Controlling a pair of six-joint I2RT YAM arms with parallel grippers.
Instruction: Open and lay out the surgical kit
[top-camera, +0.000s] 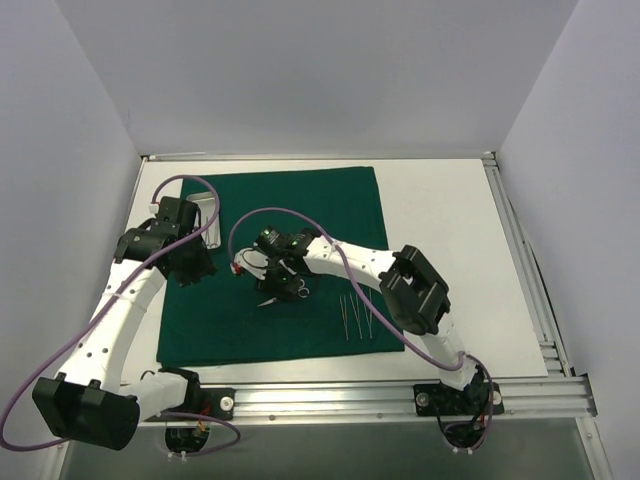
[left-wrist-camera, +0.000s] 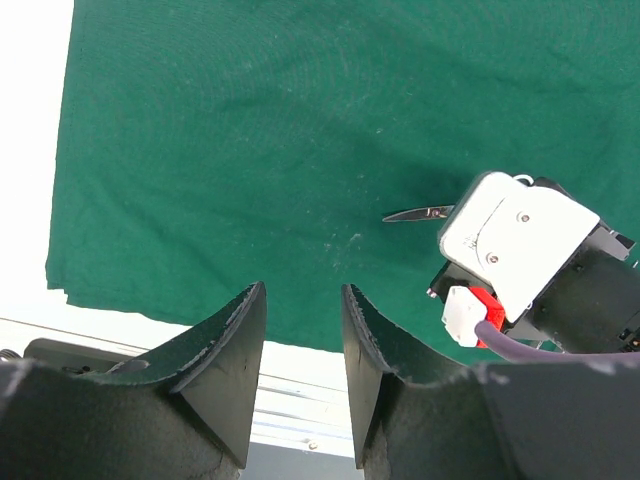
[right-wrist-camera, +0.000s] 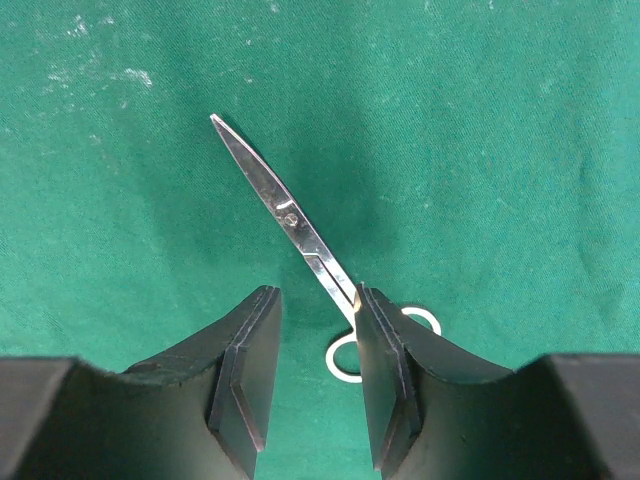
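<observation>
A pair of surgical scissors (right-wrist-camera: 289, 219) lies on the green cloth (top-camera: 240, 330), blades pointing up-left in the right wrist view. My right gripper is over its handle rings, fingers part open; I cannot see anything held between them. The scissor tip shows beside the right arm in the left wrist view (left-wrist-camera: 415, 214). My left gripper is part open over the cloth, nothing between its fingers. In the top view several slim instruments (top-camera: 358, 315) lie in a row at the lower right of the cloth, and a metal tray (top-camera: 210, 222) sits at the upper left, partly hidden.
The white table (top-camera: 460, 210) is clear to the right of the cloth. The cloth's front left and back middle are free. The right arm's wrist housing (left-wrist-camera: 520, 240) is close to the left gripper's view.
</observation>
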